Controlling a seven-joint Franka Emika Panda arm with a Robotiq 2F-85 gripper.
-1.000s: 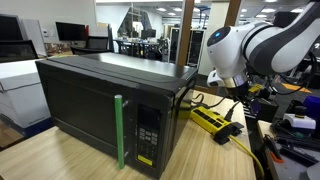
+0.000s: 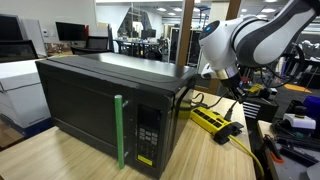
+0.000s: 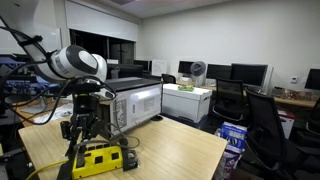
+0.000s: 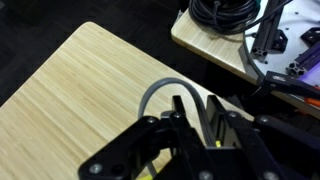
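Note:
A yellow power strip lies on the wooden table beside the microwave, with dark plugs on it. In exterior view 2 the yellow strip is just beneath my gripper, which points downward. The wrist view shows my gripper with a narrow gap between its fingertips, so it stands partly open. A grey cable arches past the fingers; whether it touches them I cannot tell. Only a sliver of yellow shows behind the gripper there.
The large black microwave fills the table's middle, with a green strip on its front. A coiled black cable and a cluttered cart stand beside the table. Bare tabletop extends on the microwave's other side.
The arm has risen slightly at the right of exterior view 1. The microwave and yellow strip have not visibly moved.

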